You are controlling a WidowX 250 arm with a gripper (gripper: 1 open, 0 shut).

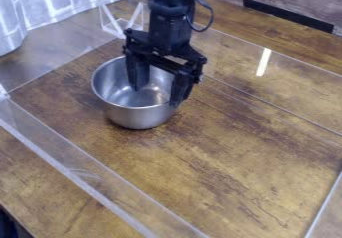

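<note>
A steel bowl (136, 110) sits on the wooden table in the middle-left of the camera view. The black gripper (158, 78) hangs over it, with its two dark fingers spread apart, one toward the bowl's left inside and the other near its right rim. What lies between the fingertips, other than the bowl's interior, cannot be made out clearly.
The wooden table (241, 172) is largely bare to the right and front. A clear plastic edge runs along the left, and a white curtain (34, 7) hangs at the top left. A dark object (287, 12) stands at the back right.
</note>
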